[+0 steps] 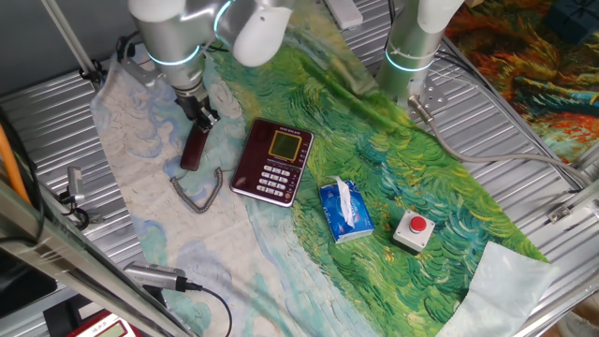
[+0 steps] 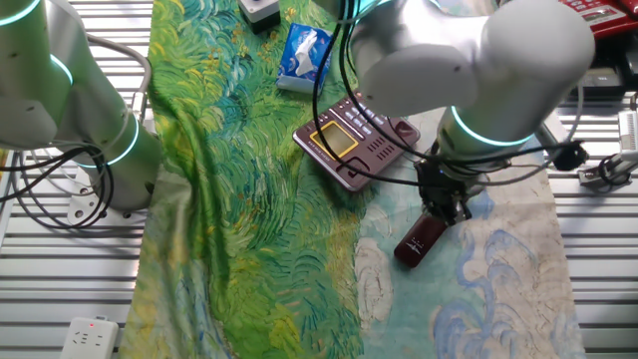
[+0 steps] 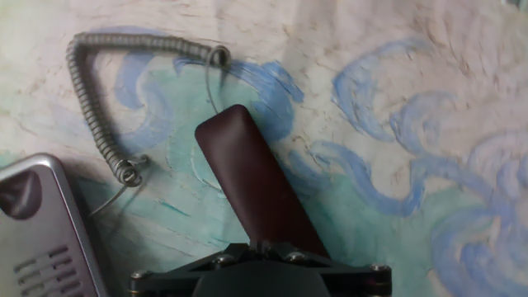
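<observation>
A dark red telephone handset (image 1: 194, 150) lies on the painted cloth to the left of its telephone base (image 1: 272, 163) in exterior view 1. A coiled grey cord (image 3: 99, 107) runs between the two. My gripper (image 1: 206, 123) is over the handset's far end, pointing down, its fingers closed. In the wrist view, the handset (image 3: 256, 181) reaches up from beneath the gripper, whose body hides its lower end. Exterior view 2 shows the handset's other end (image 2: 419, 242) sticking out beside the gripper (image 2: 446, 211). Contact between fingers and handset cannot be made out.
A blue tissue pack (image 1: 345, 212) and a box with a red button (image 1: 413, 231) stand right of the telephone. My own arm's base column (image 1: 412, 56) rises at the back. A grey device (image 1: 157, 276) with a black cable sits near the front left. The cloth left of the handset is clear.
</observation>
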